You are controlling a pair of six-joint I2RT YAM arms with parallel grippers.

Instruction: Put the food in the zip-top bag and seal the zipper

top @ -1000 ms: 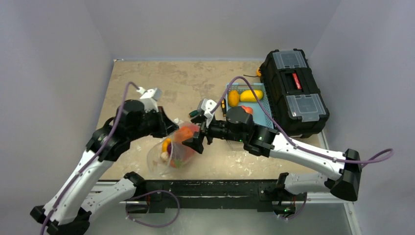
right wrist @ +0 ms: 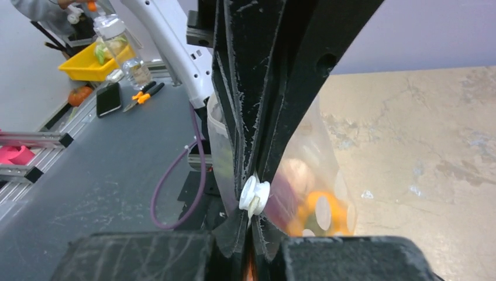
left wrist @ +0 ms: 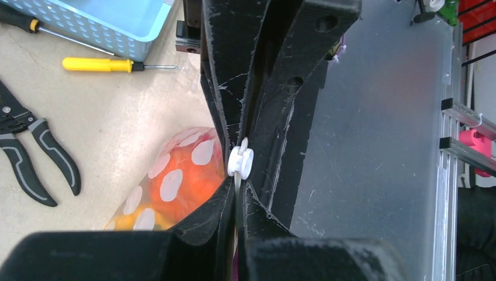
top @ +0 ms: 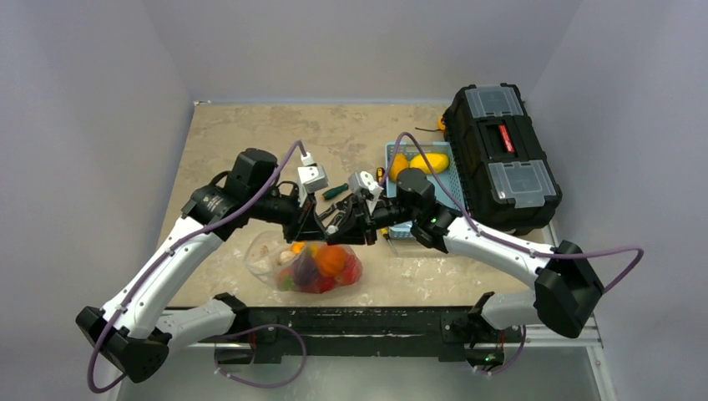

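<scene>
The clear zip top bag (top: 269, 255) holds several pieces of food, among them an orange piece (top: 331, 261), a purple one (top: 305, 267) and a red one (top: 351, 270). At its top edge both grippers meet almost tip to tip. My left gripper is shut with the bag's thin edge between its fingers. My right gripper is likewise shut on a thin strip of that edge. Between the two sets of fingertips sits the white zipper slider (left wrist: 240, 161). The zipper line itself is mostly hidden by the fingers.
At the right, a blue basket (top: 455, 178) with yellow produce (top: 429, 163) stands beside a black toolbox (top: 502, 150). Pliers (left wrist: 35, 137) and a yellow screwdriver (left wrist: 99, 64) lie behind the bag. The table's back left is bare.
My left gripper has moved right, swinging the bag with it toward the right gripper. My right gripper, open before, has closed at the bag's edge beside the left one.
</scene>
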